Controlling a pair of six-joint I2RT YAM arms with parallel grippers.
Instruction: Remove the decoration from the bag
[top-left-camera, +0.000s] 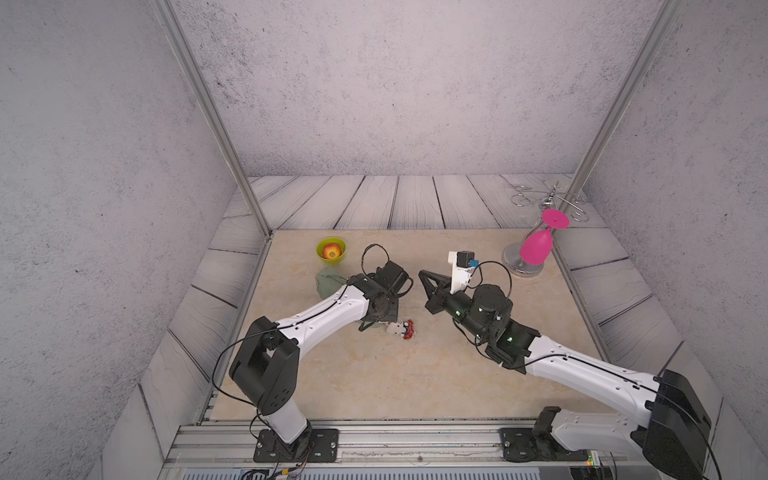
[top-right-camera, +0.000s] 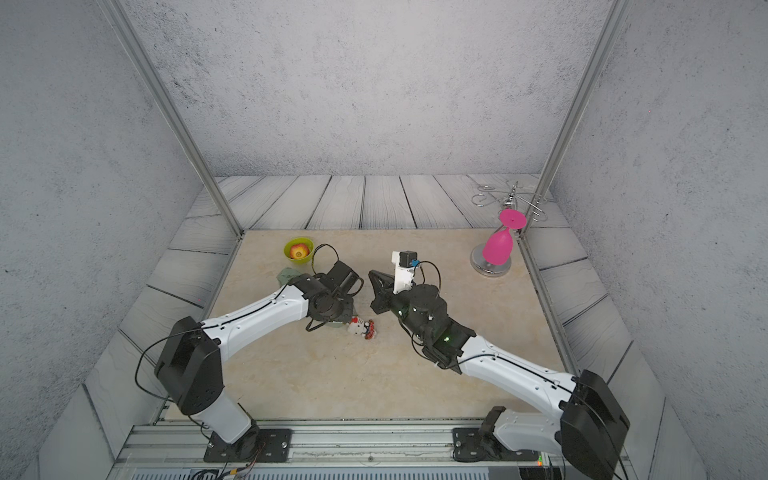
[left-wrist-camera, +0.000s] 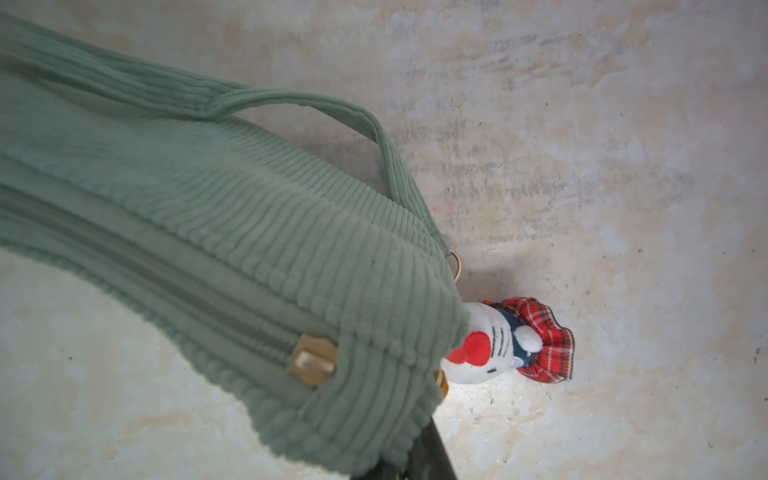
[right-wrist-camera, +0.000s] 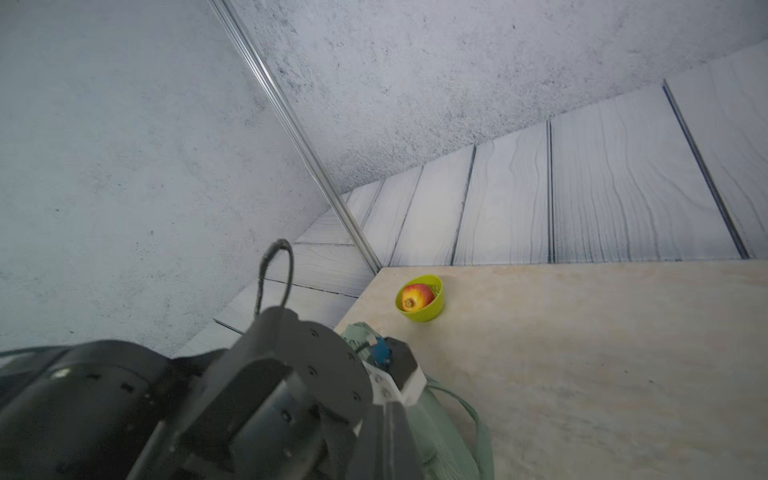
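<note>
The green corduroy bag (left-wrist-camera: 264, 232) fills much of the left wrist view, its zip pull (left-wrist-camera: 312, 360) near one end. By that end lies the decoration, a white doll (left-wrist-camera: 492, 344) with a red bow and plaid skirt; how it joins the bag is hidden. My left gripper is shut at the bag's end, which covers most of its fingers; what lies between them is hidden. In the top left view the doll (top-left-camera: 402, 329) lies just below that gripper. My right gripper is shut, nothing showing between its fingers, raised apart from the doll.
A yellow-green bowl (top-left-camera: 330, 260) holding an apple (top-left-camera: 332, 251) stands at the back left. At the back right is a metal stand (top-left-camera: 524, 264) with a pink goblet (top-left-camera: 537, 246). The front of the table is clear.
</note>
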